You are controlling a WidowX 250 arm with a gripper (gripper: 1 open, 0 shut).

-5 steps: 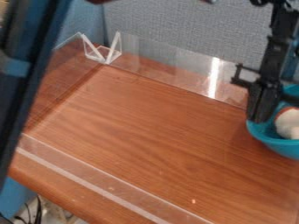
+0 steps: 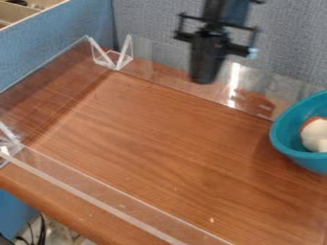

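My black gripper point(image 2: 206, 67) hangs blurred at the top centre, above the back edge of the wooden board point(image 2: 166, 163), shut with nothing visible between its fingers. A blue bowl point(image 2: 292, 158) sits at the right edge, partly out of frame, holding a white and brown round object point(image 2: 315, 136).
Clear plastic walls with white corner brackets point(image 2: 113, 55) edge the board. A blue textured panel point(image 2: 52, 53) stands at the left, with a wooden box point(image 2: 18, 11) beyond it. The middle of the board is clear.
My gripper has moved up and to the left, away from above the bowl. The dark shape that filled the left side a second ago is gone.
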